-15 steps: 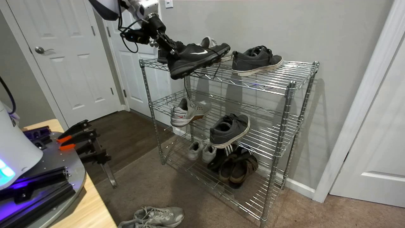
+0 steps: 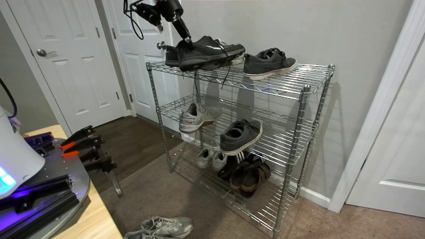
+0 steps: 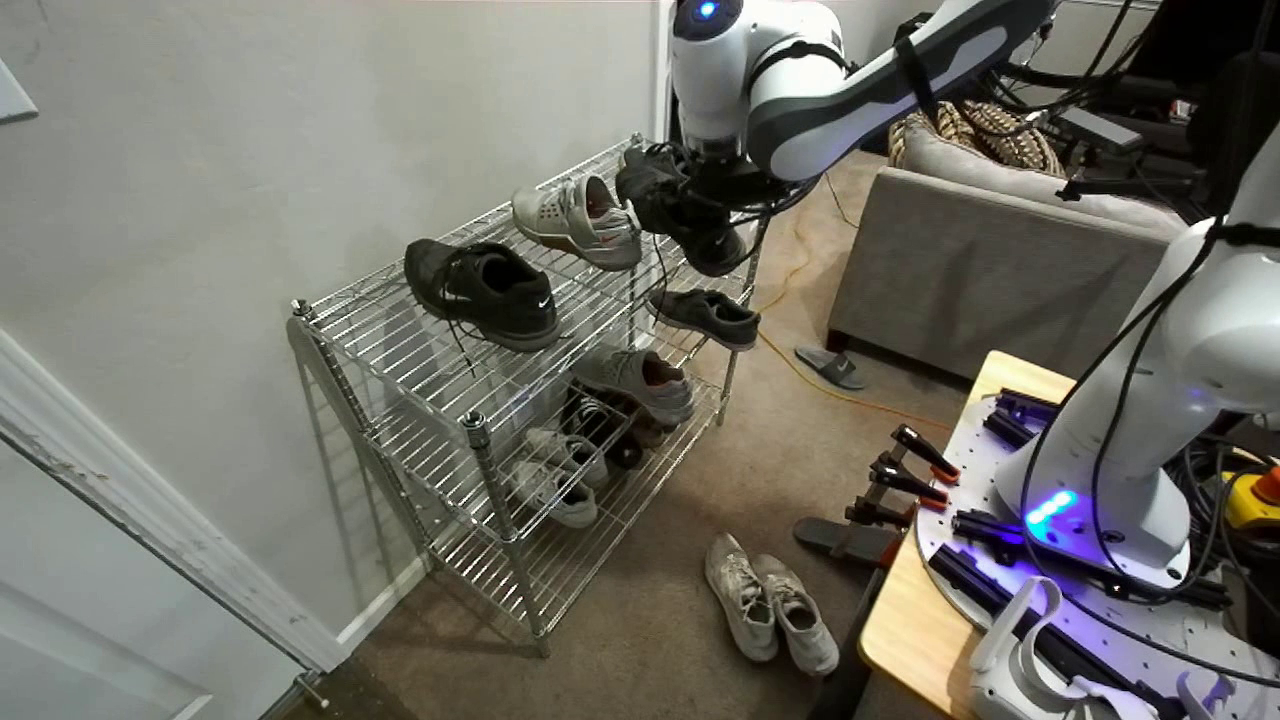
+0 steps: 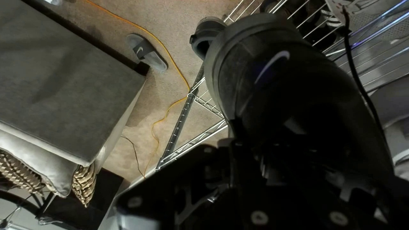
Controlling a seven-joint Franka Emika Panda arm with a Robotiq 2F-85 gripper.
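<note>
A black shoe with a white swoosh (image 2: 205,53) is held by my gripper (image 2: 188,41) at the left front of the rack's top shelf. Its toe points right, and its loose laces hang below the shelf edge. Whether its sole touches the wires, I cannot tell. In the wrist view the same shoe (image 4: 257,65) fills the middle, and the dark fingers are hard to make out against it. Behind it stands another black shoe (image 3: 480,294), with a white-grey shoe (image 3: 576,222) beside that one. A dark grey shoe with a pale sole (image 2: 269,63) sits at the shelf's right.
The wire rack (image 2: 304,93) carries more shoes on its lower shelves, including a grey shoe (image 2: 240,136). A pair of pale sneakers (image 3: 768,606) lies on the carpet. The wall is right behind the rack. A grey couch (image 3: 996,276) stands past its far end.
The held shoe has risen slightly and moved back over the top shelf, and it has become more level. The arm has risen with it. Other shoes have stayed put.
</note>
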